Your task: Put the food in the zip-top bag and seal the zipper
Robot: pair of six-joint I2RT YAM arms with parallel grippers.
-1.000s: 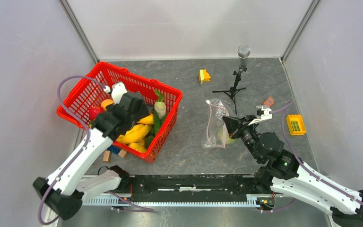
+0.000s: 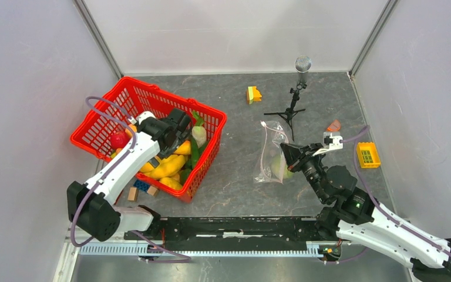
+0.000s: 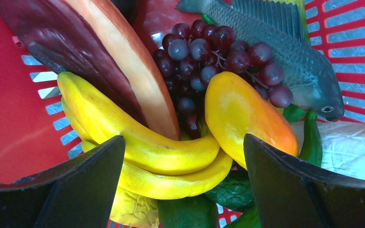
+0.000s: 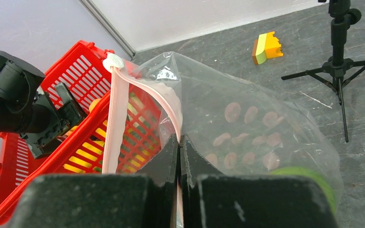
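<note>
In the top view, my left gripper reaches into the red basket (image 2: 208,161) of play food. Its fingers stand apart over the bananas (image 3: 171,154) and a yellow-orange mango (image 3: 247,114), with nothing held between them. Dark grapes (image 3: 199,54), a grey fish (image 3: 285,61) and a purple eggplant-like piece (image 3: 71,52) lie around these. My right gripper is shut on the pink zip edge of the clear zip top bag (image 4: 247,104). Beside the grip, the bag's mouth gapes toward the basket. A green item (image 4: 309,178) shows through its bottom.
A black tripod (image 2: 293,106) stands behind the bag. A yellow-orange block (image 2: 253,94) lies at the back, and a small yellow basket (image 2: 368,155) sits by the right wall. Bare grey floor separates the red basket from the bag.
My left arm has shifted over the basket, its elbow swinging up and to the right. The right gripper and the bag have moved only slightly to the right.
</note>
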